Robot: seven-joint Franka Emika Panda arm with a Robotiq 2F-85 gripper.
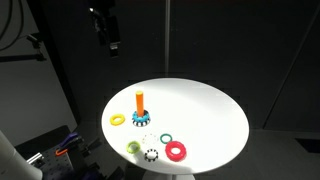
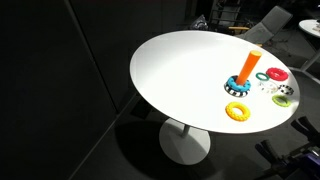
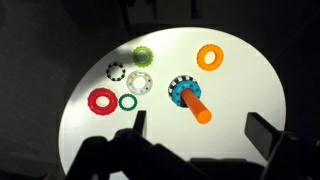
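Note:
An orange peg [image 1: 140, 103] stands upright on the round white table, with a blue ring [image 2: 238, 82] around its foot. Below that sits a black-and-white ring [image 3: 179, 79]. Loose on the table lie a yellow-orange ring [image 3: 210, 57], a lime green ring [image 3: 142, 56], a white ring [image 3: 129, 83], a black-and-white beaded ring [image 3: 116, 71], a dark green ring [image 3: 134, 102] and a red ring [image 3: 102, 108]. High above the table, my gripper is open, its fingers wide apart with nothing seen between them.
The white table [image 1: 205, 105] is bare over its far and right parts in exterior view 1. Dark curtains [image 1: 225, 40] hang behind it. At the lower left of that view, cables [image 1: 70, 143] and dark equipment sit near the table's edge.

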